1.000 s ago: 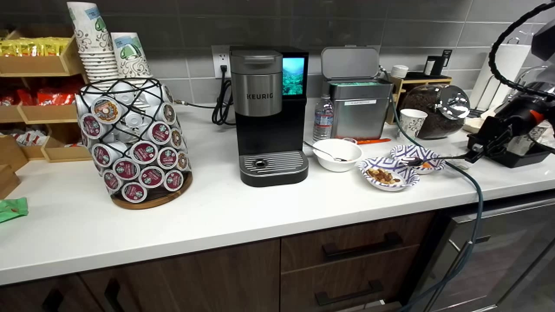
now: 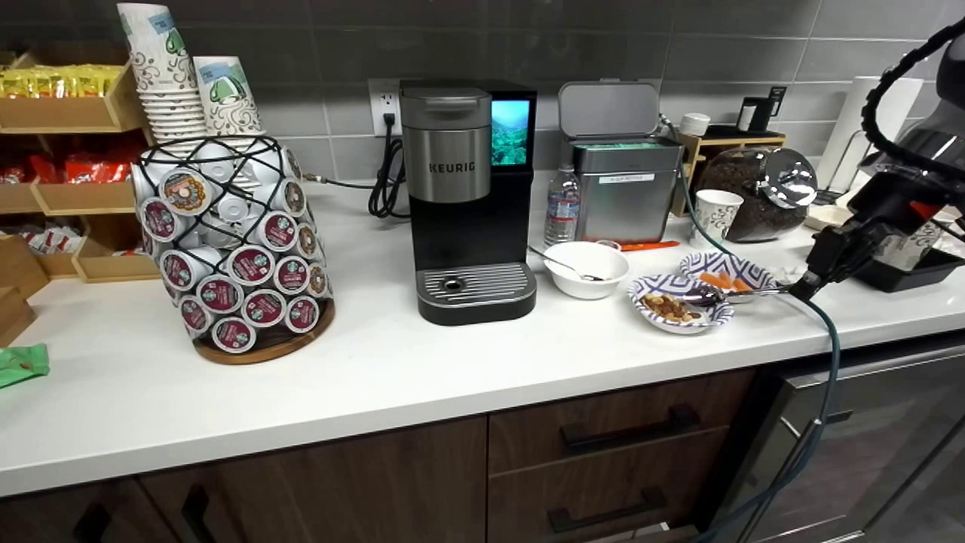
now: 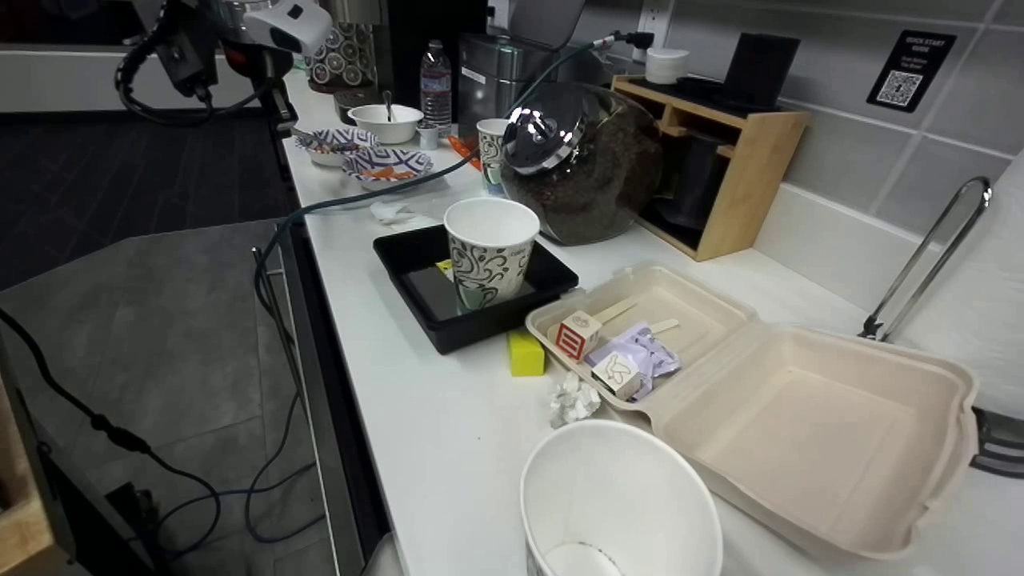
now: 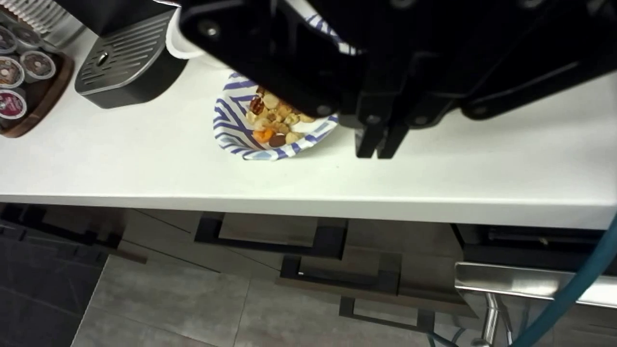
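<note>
At the right in exterior view 1, my gripper [image 2: 801, 288] is shut on the handle of a metal spoon [image 2: 760, 291]. The spoon points left, and its head [image 2: 703, 296] is at the right side of a blue-and-white patterned bowl of mixed nuts [image 2: 680, 327], down among or just over the nuts. In the wrist view the fingers [image 4: 365, 144] are nearly together to the right of that bowl [image 4: 231, 124], and the spoon is hidden there. A second patterned bowl [image 2: 758, 271] with orange pieces stands right behind the first.
A white bowl [image 2: 588, 286] with another spoon is to the left, beside the coffee maker [image 2: 475, 299]. A paper cup [image 2: 717, 216] and a large glass jar [image 2: 746, 204] stand behind. A teal cable [image 2: 828, 335] hangs over the counter edge near the gripper. The counter is clear in front.
My gripper has moved lower and slightly left. The spoon's head has come down from over the orange-piece bowl to the nut bowl, which has shifted slightly right.
</note>
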